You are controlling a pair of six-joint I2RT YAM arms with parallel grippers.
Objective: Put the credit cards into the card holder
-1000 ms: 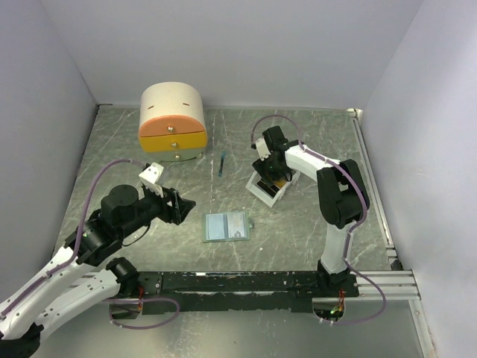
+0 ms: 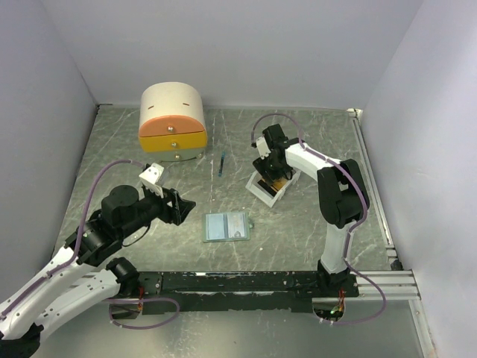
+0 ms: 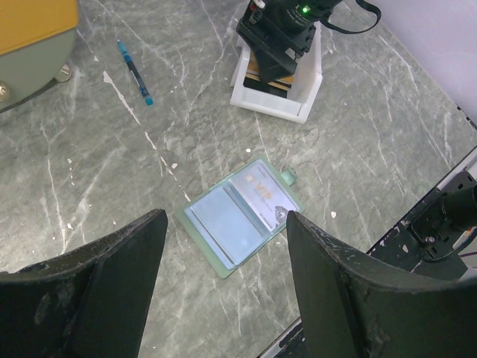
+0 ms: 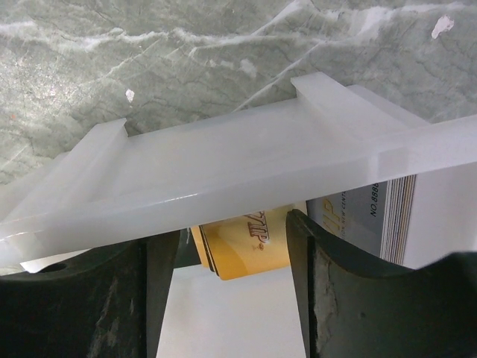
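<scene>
A white box (image 3: 287, 111) with stacks of cards stands right of centre, and my right gripper (image 2: 274, 173) reaches down into it. In the right wrist view, a gold card stack (image 4: 246, 250) lies between the fingers, which stand apart, open. Silver cards sit to its right; a black card (image 3: 268, 87) shows in the left wrist view. The card holder (image 3: 216, 259), pale with a green edge, lies open on the table, a white VIP card (image 3: 261, 192) in one side. Away to its left, my left gripper (image 2: 182, 206) is open and empty.
A dark blue pen (image 2: 221, 163) lies behind the holder. At the back left stands a rounded cabinet (image 2: 173, 112) with orange and yellow drawers. Bare table separates the box from the holder.
My right gripper has shifted slightly within the box over the last second, and a bit more of the gold card shows from above. The left arm and the holder are still.
</scene>
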